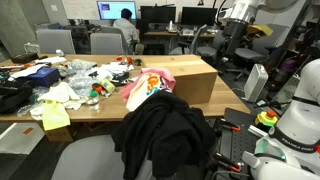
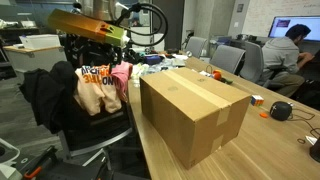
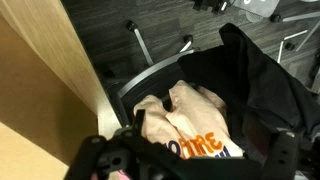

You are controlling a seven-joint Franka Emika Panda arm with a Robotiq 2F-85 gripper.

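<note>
In the wrist view my gripper is open, its dark fingers apart at the bottom edge. Below it lies a pale shirt with orange lettering, beside a black garment. Both drape over a chair; in exterior view 2 the shirt hangs between the black garment and a pink cloth. My arm hangs above them there. A closed cardboard box sits on the table beside the chair; its side fills the wrist view's left. Contact between fingers and cloth cannot be made out.
In exterior view 1 a long table behind the chair is crowded with bags and small items. Silver chair legs stand on the grey floor. The wooden table has free room in front of the box. A person sits at the far right.
</note>
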